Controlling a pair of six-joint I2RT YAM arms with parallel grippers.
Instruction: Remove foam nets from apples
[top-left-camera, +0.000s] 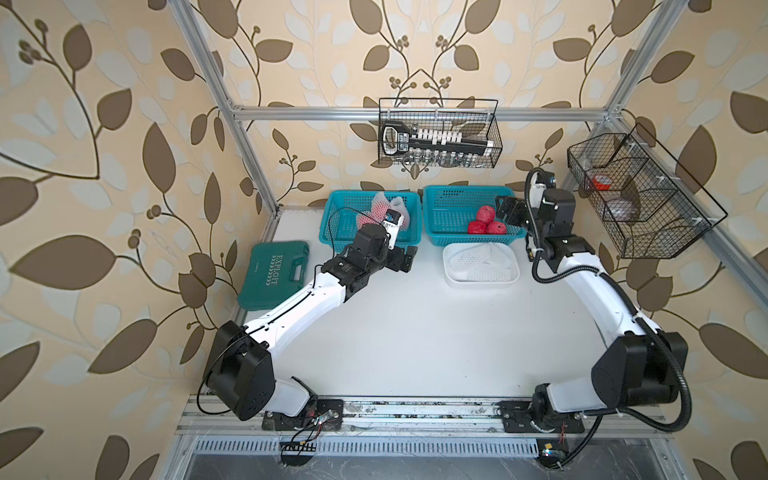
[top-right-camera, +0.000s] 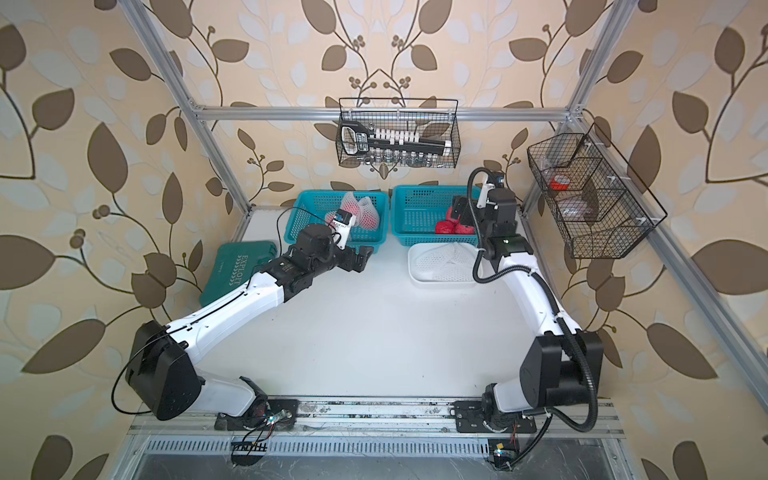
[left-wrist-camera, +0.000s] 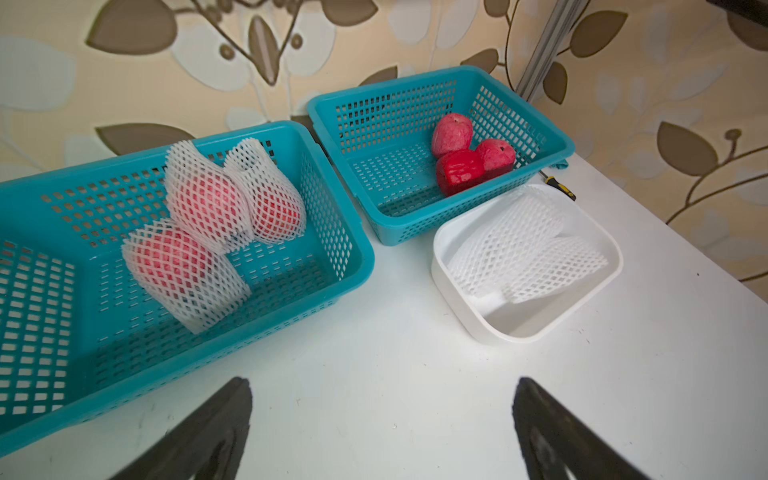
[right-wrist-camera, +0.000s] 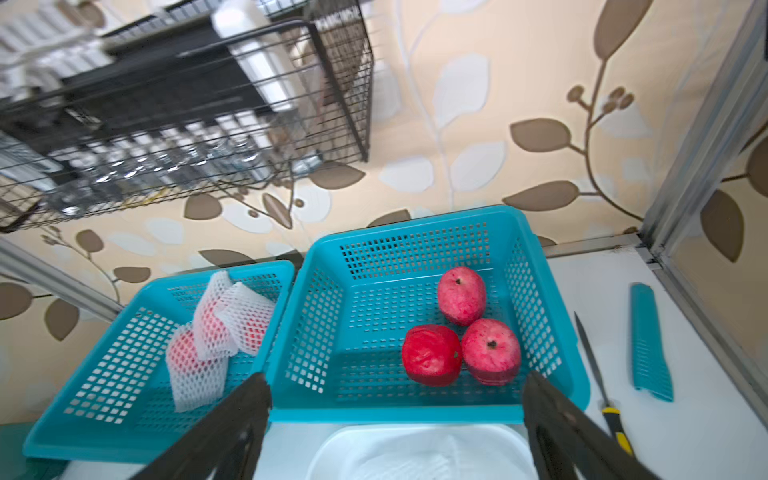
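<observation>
Three red apples in white foam nets (left-wrist-camera: 209, 209) lie in the left teal basket (left-wrist-camera: 336, 276). In the right teal basket (right-wrist-camera: 372, 413) three bare red apples (right-wrist-camera: 432, 354) sit close together towards the right side. White foam nets (left-wrist-camera: 552, 276) lie in the white tray (left-wrist-camera: 512, 336) in front of that basket. My left gripper is open and empty above the table, just in front of the left basket. Above the right part of the right basket, my right gripper stands with its fingers wide apart and nothing held between them.
A screwdriver (right-wrist-camera: 614, 428) and a teal strip (right-wrist-camera: 649, 340) lie right of the right basket. On the left is a green case (top-left-camera: 273, 276). Wire baskets hang on the back wall (top-left-camera: 440, 132) and right wall (top-left-camera: 640, 200). The table's front half is clear.
</observation>
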